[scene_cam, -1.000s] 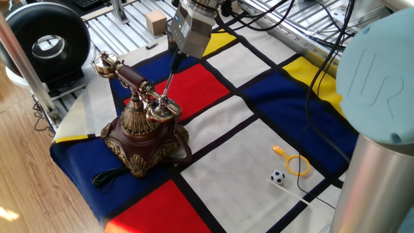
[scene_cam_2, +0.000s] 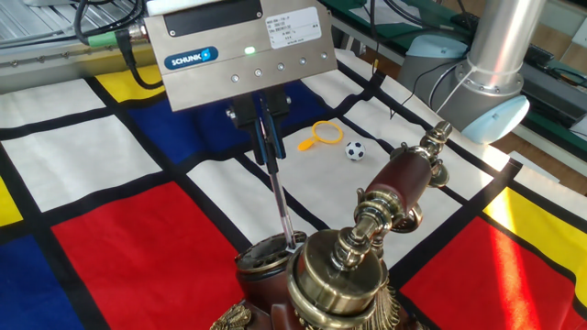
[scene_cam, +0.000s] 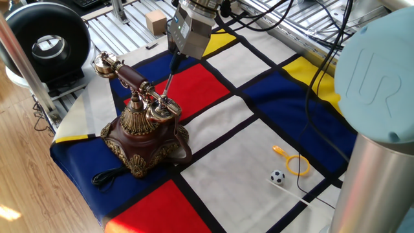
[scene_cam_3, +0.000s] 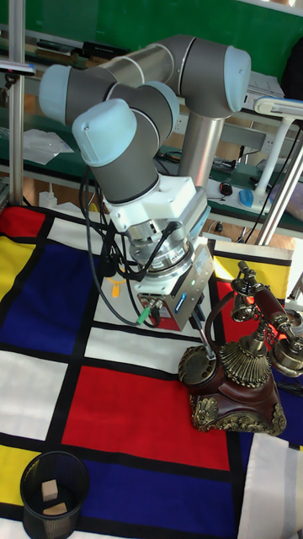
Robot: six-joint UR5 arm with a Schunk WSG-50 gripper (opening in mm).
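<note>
An antique-style telephone in dark wood and brass [scene_cam: 139, 139] stands on the patterned cloth, its handset [scene_cam: 131, 79] resting across the cradle. My gripper [scene_cam_2: 269, 158] points down beside it, its fingers together around a thin, pale rod [scene_cam_2: 282, 209]. The rod slants down to the telephone's round dial [scene_cam_2: 266, 254], the lower end at the dial's rim next to the handset's earpiece [scene_cam_2: 339, 280]. Whether the tip presses on the dial I cannot tell. In the third exterior view the telephone [scene_cam_3: 242, 386] is right of the rod, with the dial [scene_cam_3: 197, 364] facing up.
A small football [scene_cam: 277, 177] and a yellow ring with a handle [scene_cam: 297, 164] lie on a white square. A black mesh cup [scene_cam_3: 55, 494] holds wooden blocks. Cables hang near the arm. Broad stretches of cloth around the telephone are clear.
</note>
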